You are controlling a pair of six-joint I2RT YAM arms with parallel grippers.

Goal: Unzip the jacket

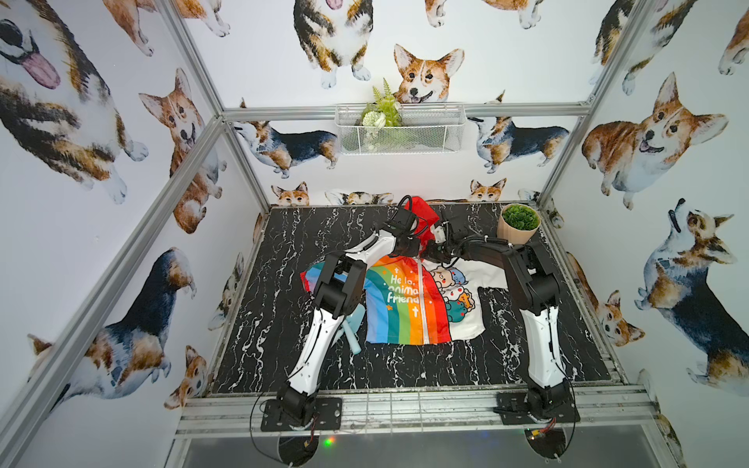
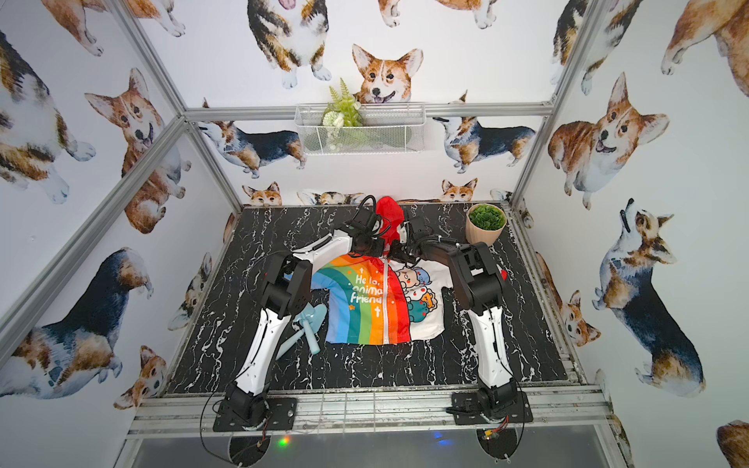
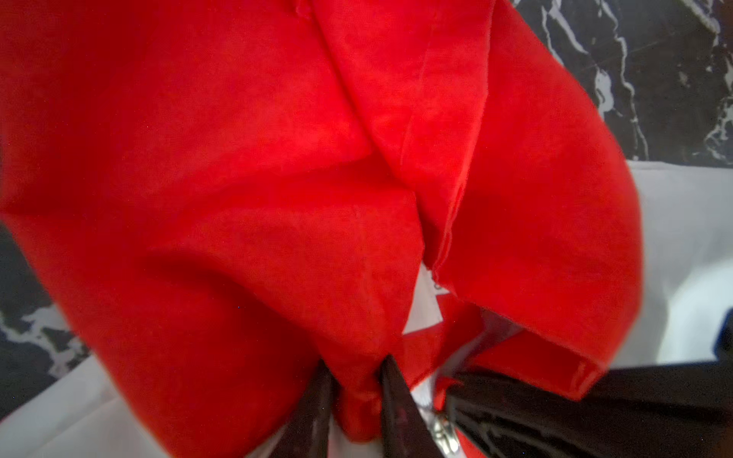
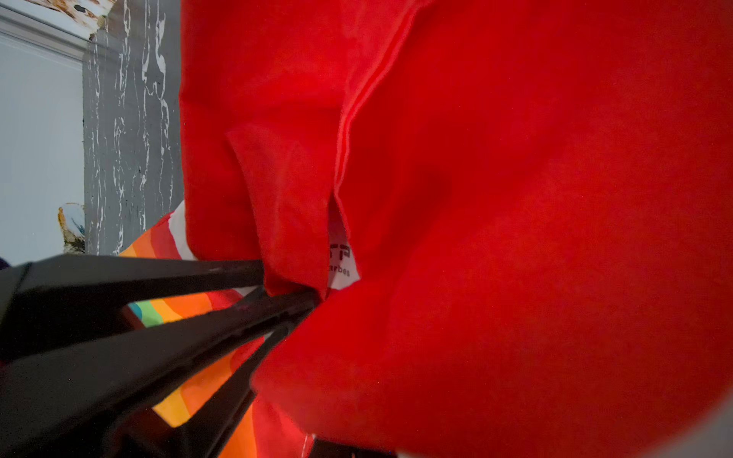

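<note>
The child's jacket [image 1: 405, 308] lies flat, front up, rainbow-striped on one half and white with cartoon animals on the other. Its zipper [image 2: 385, 304] runs down the middle, and the red hood [image 3: 229, 152] spreads beyond the collar. At the neck my left gripper stands part open, a fold of red hood cloth between its separated fingers. Close to its right is my right gripper, shut at the red collar edge beside a silver zipper pull [image 3: 445, 436]. Whether it pinches any cloth is hidden; in its own wrist view only a dark sliver shows at the bottom.
A potted plant [image 1: 519, 224] stands at the back right, near the right arm. Light-blue objects [image 2: 309, 322] lie left of the jacket beneath the left arm. The dark marbled table [image 1: 261, 343] is clear along the front and far left.
</note>
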